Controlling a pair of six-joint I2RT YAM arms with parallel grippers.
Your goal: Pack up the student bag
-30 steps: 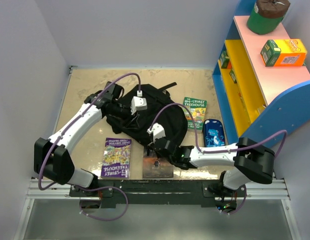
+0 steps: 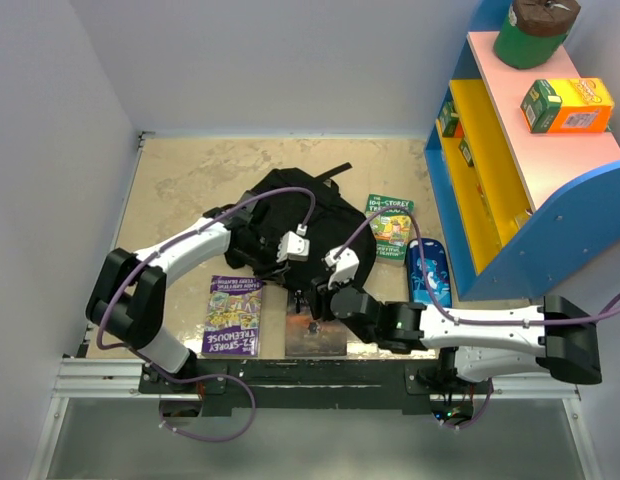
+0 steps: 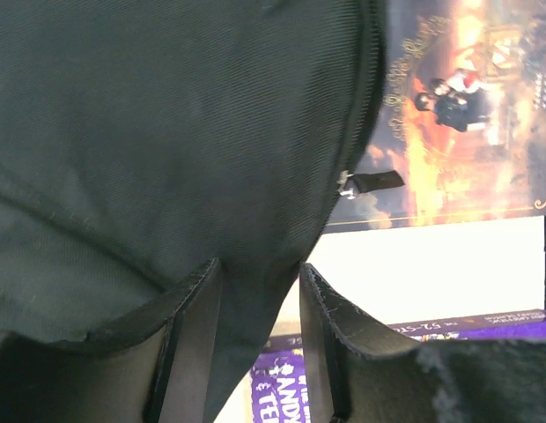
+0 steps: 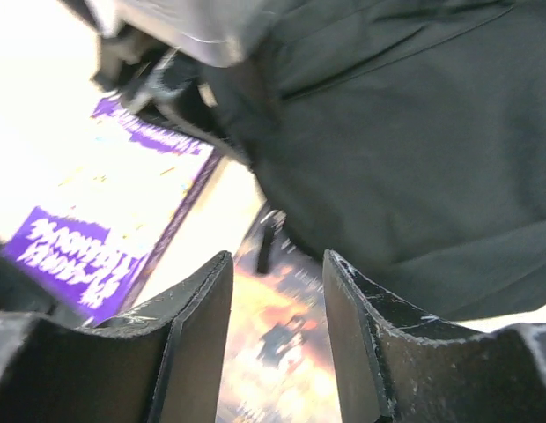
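The black bag [image 2: 318,220] lies in the middle of the table. My left gripper stands open over its lower edge, beside a zip pull [image 3: 373,182]. My right gripper is part open over the bag's lower edge and a dark illustrated book [image 2: 315,340], with the zip pull [image 4: 267,242] seen beyond its fingertips. A purple Treehouse book [image 2: 232,315] lies lower left, a green Treehouse book [image 2: 388,225] right of the bag.
A blue pencil case [image 2: 428,265] lies at the right, beside a shelf unit [image 2: 530,215] with boxes. Bare table [image 2: 165,185] shows at the upper left.
My left gripper has moved down and to the right toward the bag's lower edge. My right gripper has moved slightly right.
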